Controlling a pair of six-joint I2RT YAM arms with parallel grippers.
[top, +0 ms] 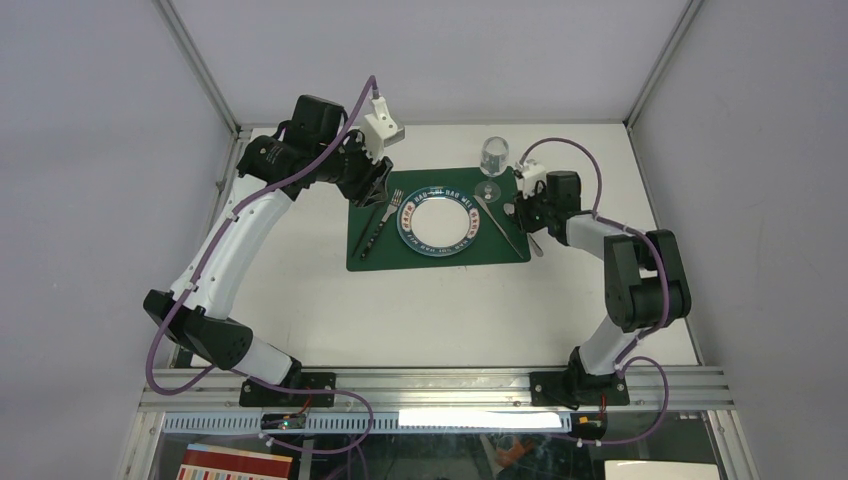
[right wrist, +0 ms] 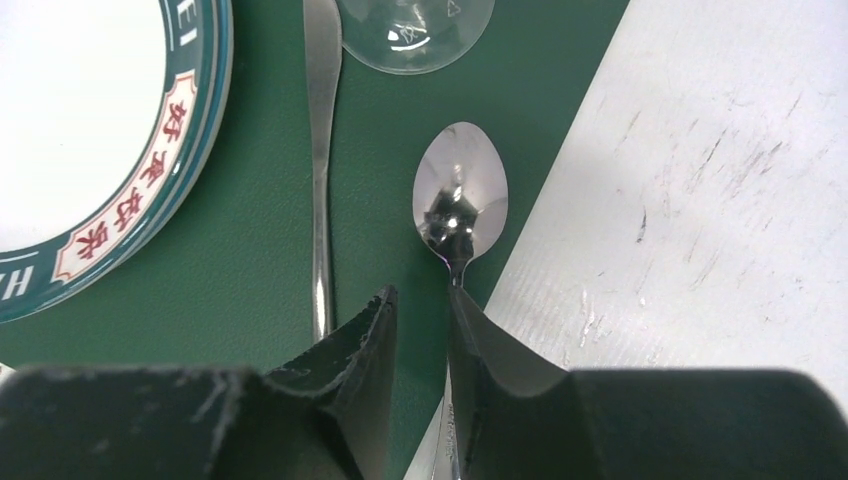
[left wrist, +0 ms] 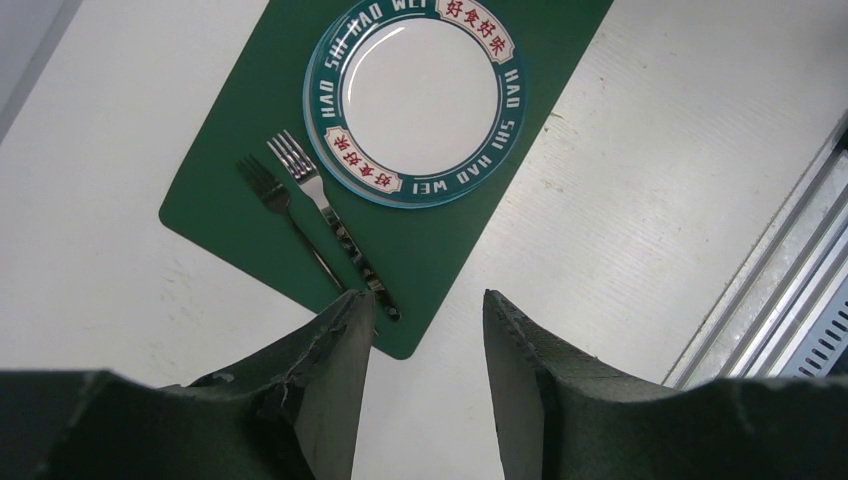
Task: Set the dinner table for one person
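The green placemat (top: pixel 360 261) holds a plate (top: pixel 439 222), a fork (left wrist: pixel 330 216) with a dark fork (left wrist: pixel 270 192) to its left, and a knife (right wrist: pixel 320 200) to the plate's right. A spoon (right wrist: pixel 460 185) lies at the mat's right edge, its handle reaching onto the white table. My right gripper is low over that handle, open, fingertips apart with the spoon beside the right finger. A wine glass (top: pixel 494 160) stands at the mat's back right. My left gripper hangs open above the mat's left end, nothing between its fingers.
The white table (top: pixel 420 320) is otherwise clear in front of the mat and at both sides. Metal rails (top: pixel 680 373) edge the front, and grey walls enclose the table.
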